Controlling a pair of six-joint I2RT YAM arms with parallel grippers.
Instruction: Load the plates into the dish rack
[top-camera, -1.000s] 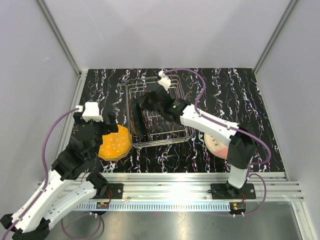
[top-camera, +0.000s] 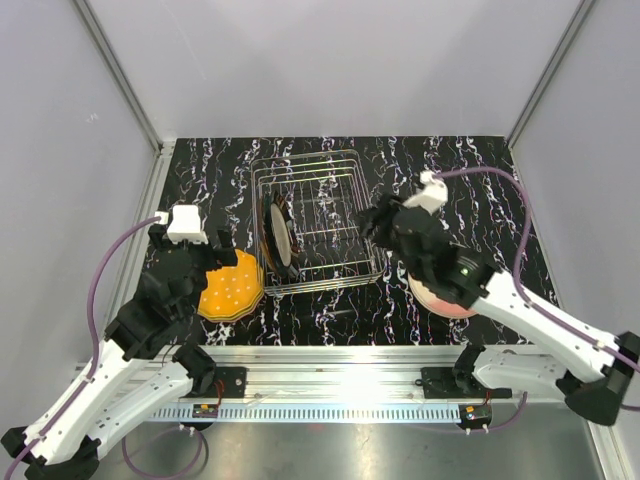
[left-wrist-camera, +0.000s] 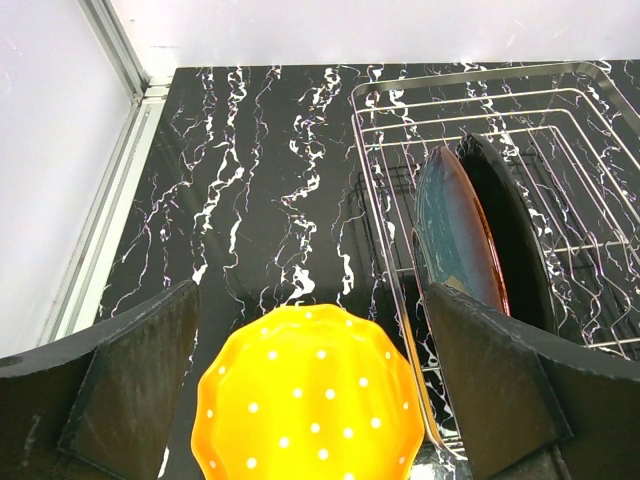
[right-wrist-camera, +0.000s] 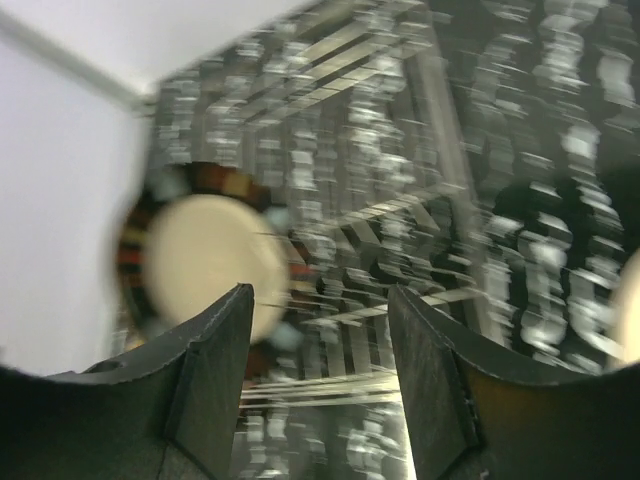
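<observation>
The wire dish rack stands mid-counter, with several plates upright in its left part. Left of it lies a stack of orange dotted plates, seen close in the left wrist view. My left gripper hangs open over that side, empty. My right gripper is over the rack's right side, open with nothing between its fingers; its wrist view is blurred. A pink plate lies right of the rack, partly hidden by the right arm.
The dark marble counter is bare at back right and back left. Pale walls enclose it at back and sides, with metal rails along the edges.
My right gripper has moved away from the upright plates toward the rack's right side, its arm swinging right. A pale plate face now shows at the front of the group. The left arm stays almost still.
</observation>
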